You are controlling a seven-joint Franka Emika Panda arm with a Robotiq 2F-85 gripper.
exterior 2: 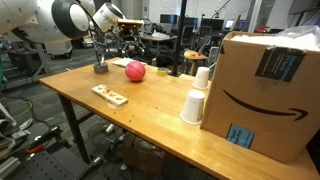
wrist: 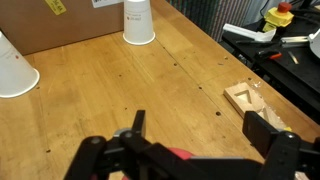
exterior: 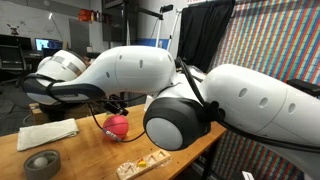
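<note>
A red round object (exterior: 117, 125) rests on the wooden table; exterior view 2 shows the same red object (exterior 2: 135, 72) near the table's far side. In the wrist view only its upper edge (wrist: 178, 153) shows, low in the picture, partly behind the gripper. My gripper is open, its two dark fingers wide apart, with bare table between their tips. From the side, the dark gripper appears just above the red object, but the arm hides much of it. Whether the two touch cannot be told.
A pale wooden block with cutouts (exterior 2: 110, 96) lies near the table edge. White cups (exterior 2: 193, 106) and a large cardboard box (exterior 2: 260, 95) stand to one side. A tape roll (exterior: 42, 164) and folded white cloth (exterior: 47, 134) occupy the other end. Mid-table is clear.
</note>
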